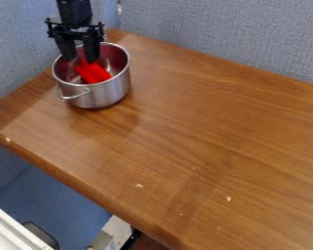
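A steel pot (101, 95) with a wire handle stands at the back left of the wooden table. Inside it lies a red object (93, 72). My black gripper (75, 53) is at the pot's upper rim, its fingers reaching down at the opening above the red object. I cannot tell how far apart the fingers are or whether they touch the pot.
The wooden table (211, 137) is bare to the right and front. Grey padded walls (238, 34) border the back and left. The table's left edge runs close to the pot, with blue floor and white parts below.
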